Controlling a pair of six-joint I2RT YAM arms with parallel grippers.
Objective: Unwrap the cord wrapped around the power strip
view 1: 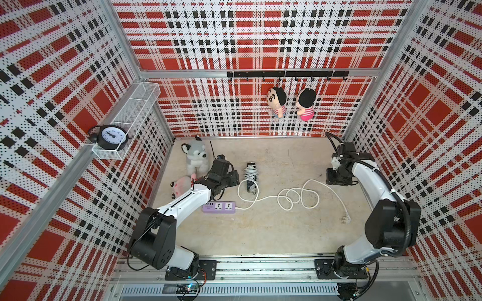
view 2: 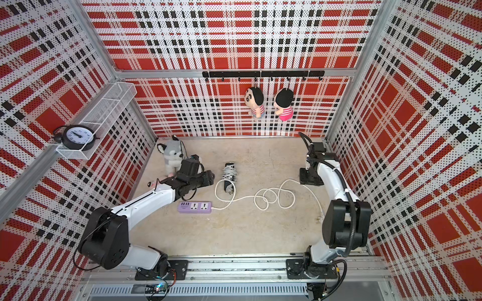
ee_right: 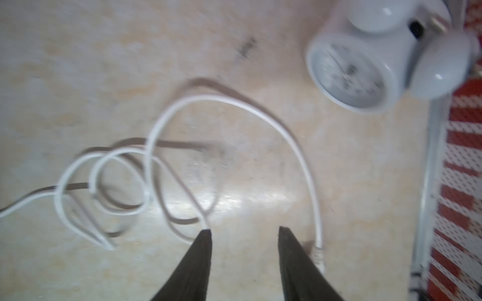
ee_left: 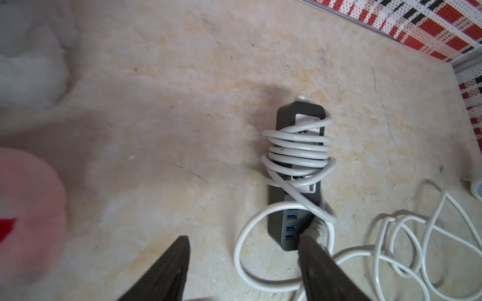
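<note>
A black power strip (ee_left: 279, 196) lies near the table's middle with several turns of its white cord (ee_left: 297, 154) around it. A purple power strip (view 1: 219, 207) lies to its front left. From it, a loose white cord (view 1: 271, 197) loops past the black strip and on to a plug (view 1: 346, 219) at the right. My left gripper stands open, left of and above the black strip, with nothing visible between its fingers. Over at the right, my right gripper is open above the table, the loose cord in front of it and free of its fingers.
A grey plush toy (view 1: 196, 155) and a pink plush toy (view 1: 181, 186) sit at the left by my left arm. A white alarm clock (ee_right: 359, 72) stands at the right edge. The front middle of the table is clear.
</note>
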